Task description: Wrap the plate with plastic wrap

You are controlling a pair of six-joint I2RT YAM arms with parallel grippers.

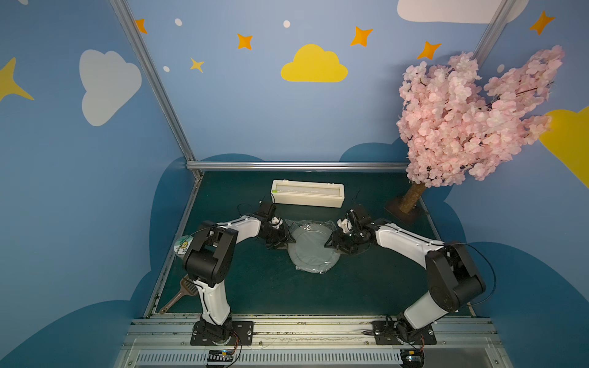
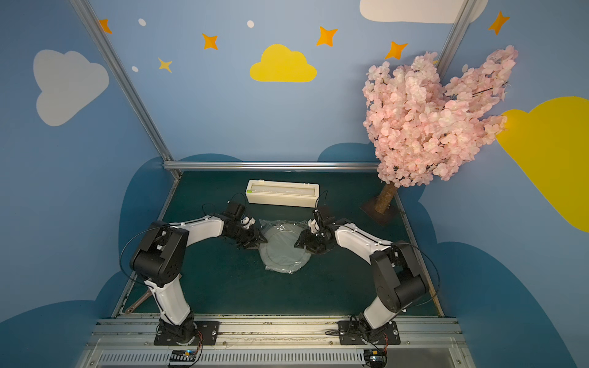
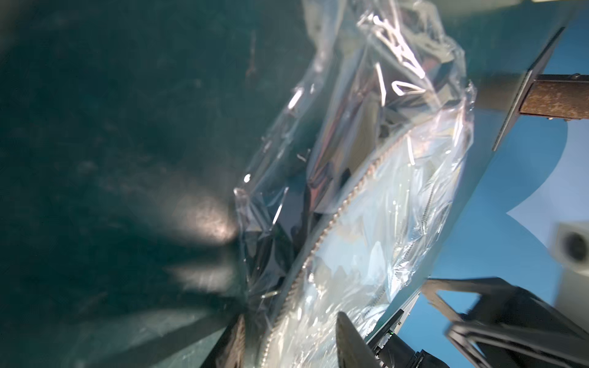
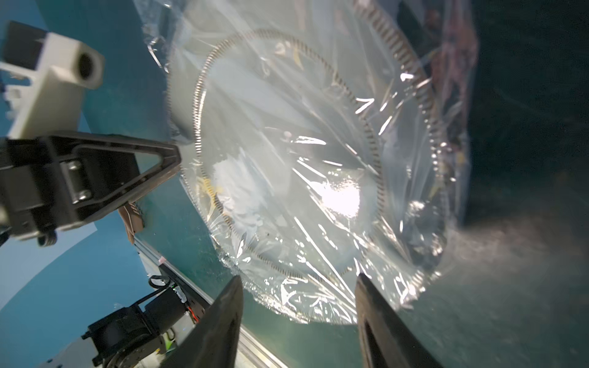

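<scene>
The round pale plate [image 1: 313, 248] lies mid-table, covered by clear plastic wrap [image 4: 319, 178] with creases and shiny folds. Some loose wrap bunches past the far rim, as the left wrist view shows along the film [image 3: 392, 67]. At the plate's left edge stands my left gripper, open, its fingertips on either side of the beaded rim. My right gripper is open too, at the plate's right side, its fingers apart over the film's edge. Neither grips anything that I can see. Whether the film is tucked beneath the plate is hidden.
A white wrap dispenser box [image 1: 308, 193] lies behind the plate. The pink blossom tree [image 1: 411, 199] stands at the back right. Near the left edge are a brown slotted spatula [image 1: 179, 294] and a round container [image 1: 182, 245]. The table before the plate is clear.
</scene>
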